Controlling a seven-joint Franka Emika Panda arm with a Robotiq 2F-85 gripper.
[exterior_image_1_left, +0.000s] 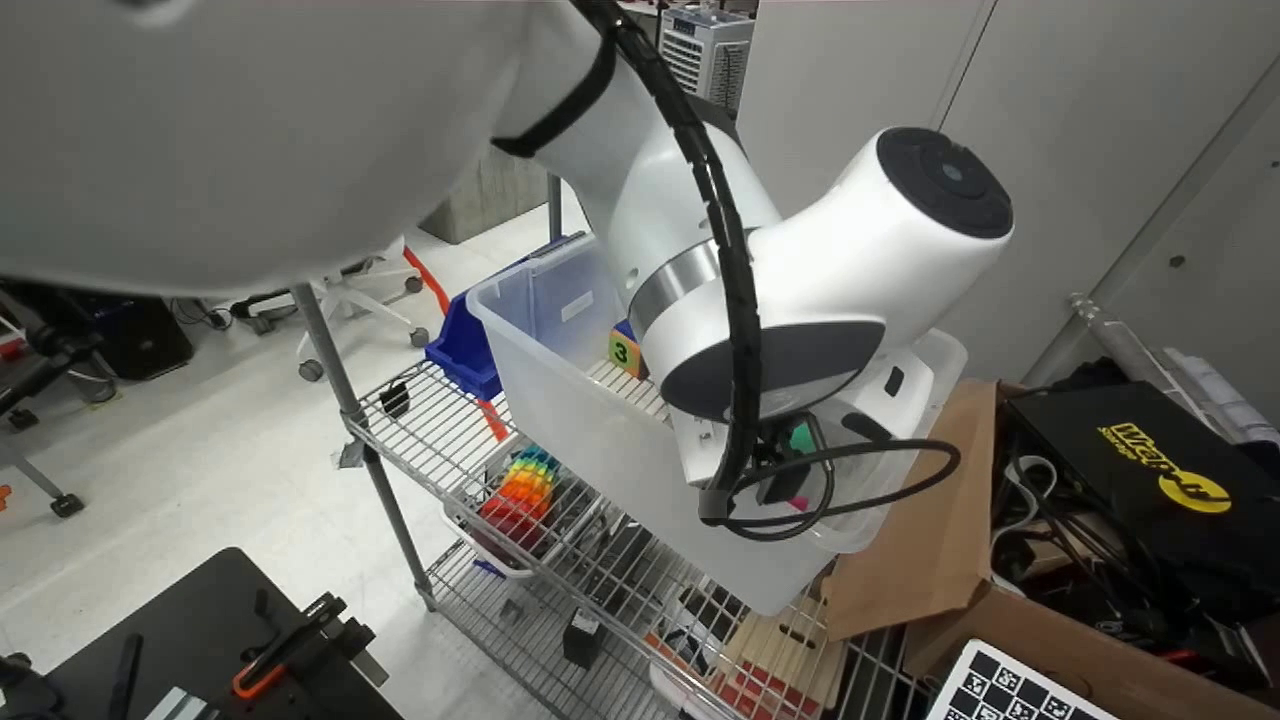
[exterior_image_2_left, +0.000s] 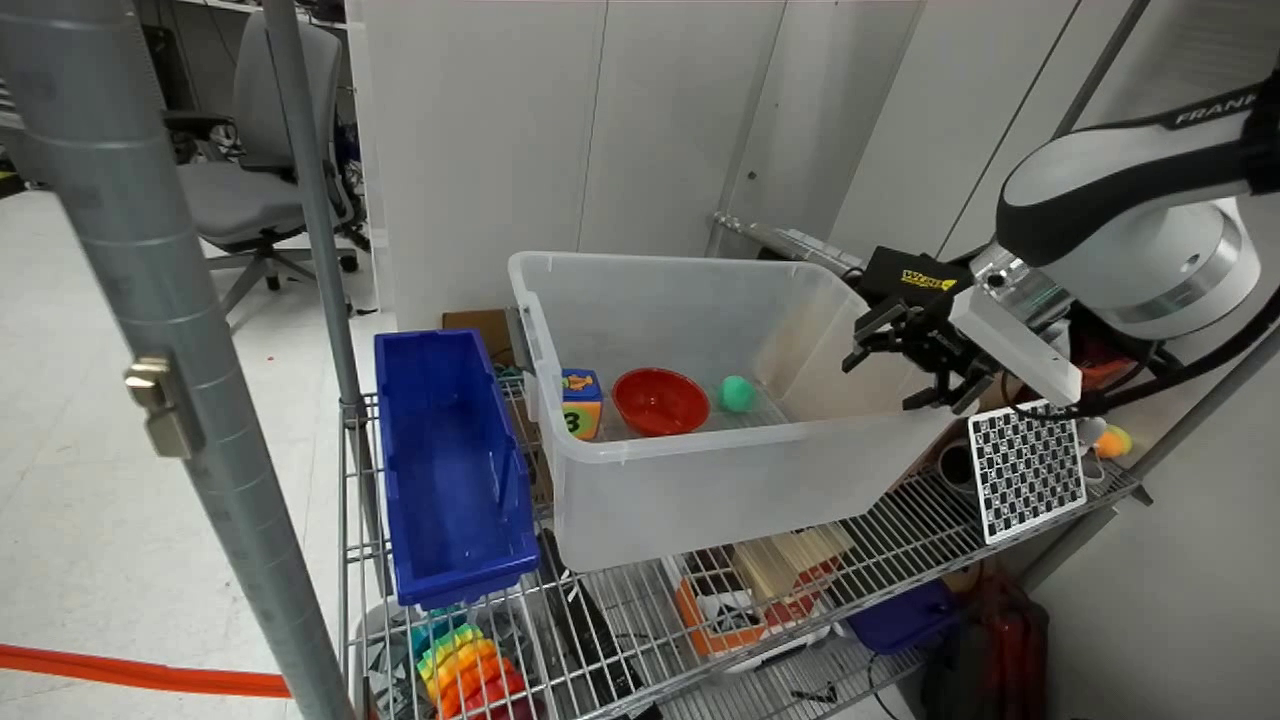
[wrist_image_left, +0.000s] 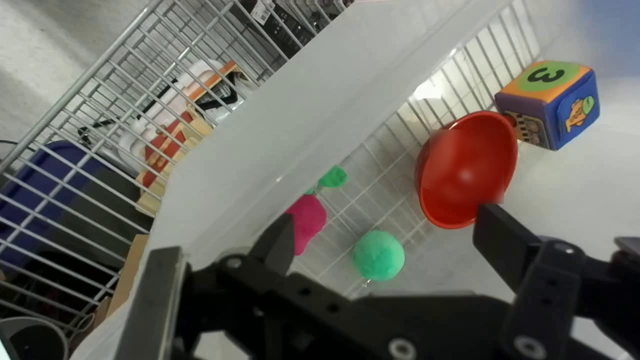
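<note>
In the wrist view my gripper is open, its two black fingers wide apart with nothing between them. Below it, on the floor of the clear plastic bin (exterior_image_2_left: 720, 486), lies a green ball (wrist_image_left: 378, 255). A red bowl (wrist_image_left: 466, 171) rests near the bin's middle, its inside facing up. Touching or almost touching the bowl is a colourful number block (wrist_image_left: 546, 102). A pink piece (wrist_image_left: 307, 221) and a small green piece (wrist_image_left: 333, 177) lie near the wall, partly hidden. In exterior view 2 the gripper (exterior_image_2_left: 882, 378) hangs at the bin's right end, around rim height.
A blue bin (exterior_image_2_left: 450, 468) stands on the wire shelf (exterior_image_2_left: 654, 648), left of the clear bin. A cardboard box (exterior_image_1_left: 930, 516) with a black case (exterior_image_1_left: 1140, 462) sits at the right end. A checkered board (exterior_image_2_left: 1028, 470) leans beside it. The clear bin's walls surround the objects.
</note>
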